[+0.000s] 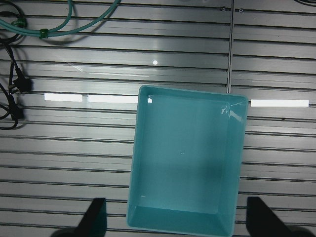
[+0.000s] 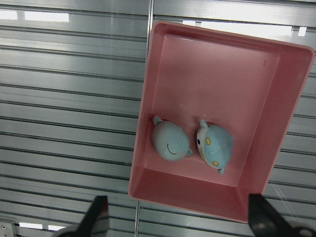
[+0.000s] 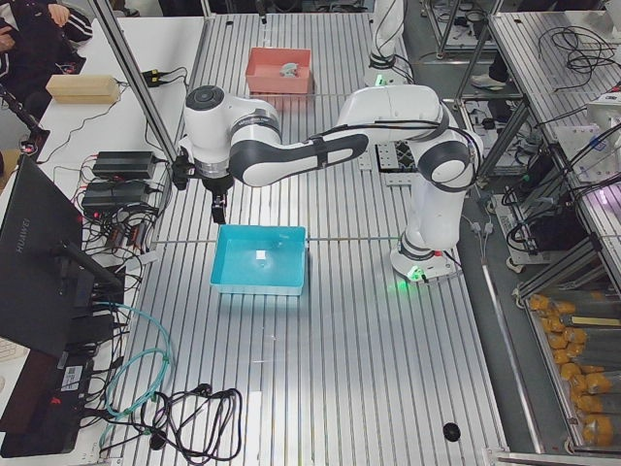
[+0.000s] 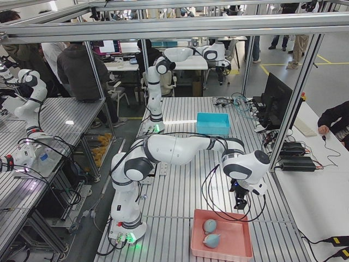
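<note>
An empty teal tray (image 1: 180, 153) lies below my left gripper, whose fingers stand wide apart with nothing between them; in the camera left view this gripper (image 3: 219, 212) hangs over the tray's far side. A pink tray (image 2: 217, 64) holds two light-blue plush toys, a smiling one (image 2: 170, 143) on the left and one with yellow spots (image 2: 217, 145) on the right, both lying in its lower half. My right gripper is open above that tray, empty; in the camera right view it (image 4: 240, 203) hangs just beyond the tray's far edge.
A monitor (image 3: 39, 262), power units and cables line one side. Black and teal cables (image 3: 199, 417) lie on the slatted table near the left camera. The slatted surface between the trays is largely clear, apart from the arm bases.
</note>
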